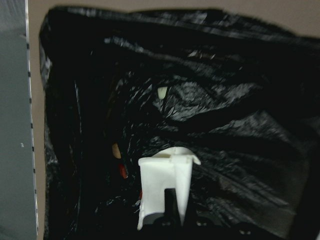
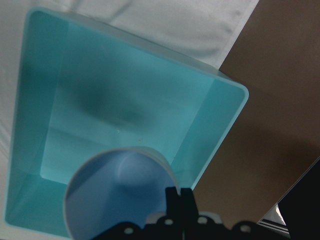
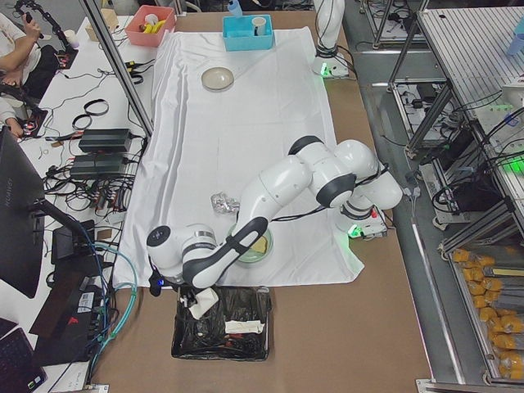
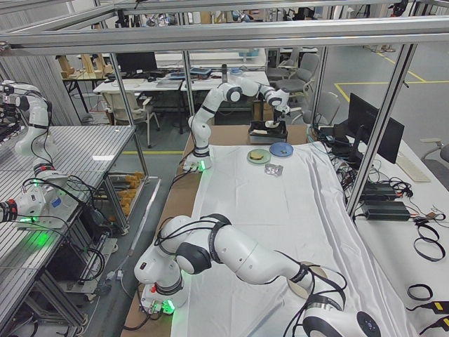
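A black bag-lined bin (image 3: 246, 344) stands at the near end of the table. My left gripper is over it, shut on a white item (image 1: 161, 177) that looks like paper or thin plastic, with small scraps beneath in the left wrist view. In the right wrist view my right gripper is shut on a blue cup (image 2: 117, 200), held over a turquoise box (image 2: 122, 87).
A green plate with food (image 4: 258, 156), a blue plate (image 4: 280, 149) and a crumpled foil item (image 3: 223, 202) lie on the white cloth (image 3: 237, 139). A beige bowl (image 3: 217, 78) and a red bin (image 3: 151, 34) are farther off.
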